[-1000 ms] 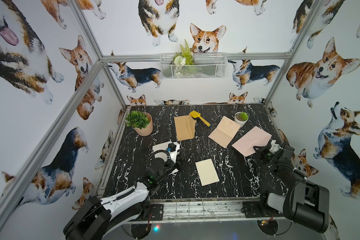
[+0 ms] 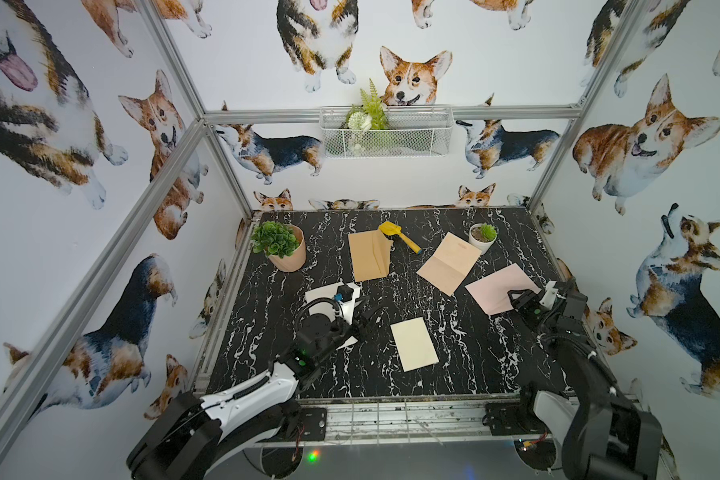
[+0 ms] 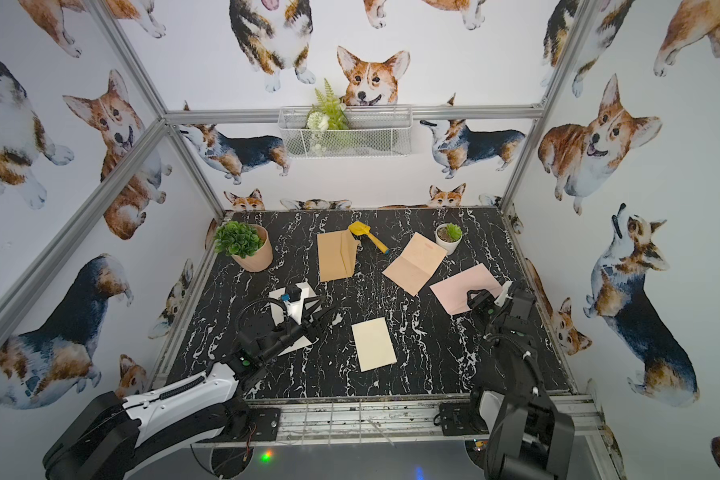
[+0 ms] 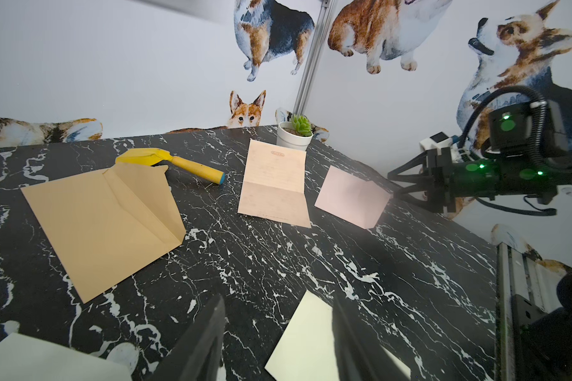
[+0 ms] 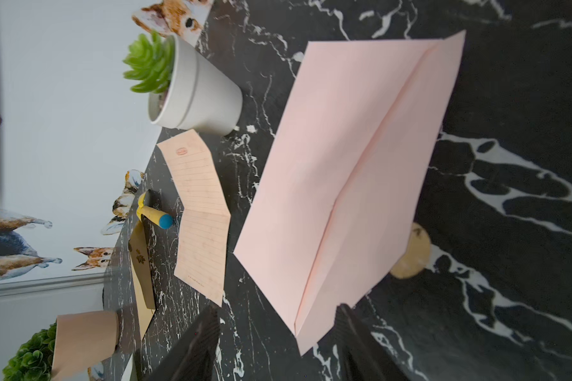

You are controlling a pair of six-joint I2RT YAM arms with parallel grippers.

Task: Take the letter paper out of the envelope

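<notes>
A pink envelope [image 5: 324,171] lies on the table at the right, one long flap raised along its crease in the right wrist view. My right gripper [image 2: 520,300] is open just at its right end, with nothing between the fingers. Left of that envelope lies a creased, lined letter paper [image 2: 449,264], out flat. A tan envelope [image 4: 108,222] with its flap partly lifted rests at the back. White paper [image 2: 328,293] lies partly hidden under my left gripper [image 2: 369,316], which hangs open and empty. A cream sheet [image 2: 414,344] lies at front centre.
A yellow-handled tool [image 2: 400,236] lies beside the tan envelope. Behind the letter paper stands a small white succulent pot [image 5: 200,89]; a larger plant pot [image 2: 284,248] stands back left. Between the cream sheet and right arm the table is bare.
The pink envelope has come down from a raised, tilted pose to lie flatter on the table. My right gripper has shifted slightly, and its arm has changed posture. The left arm is still.
</notes>
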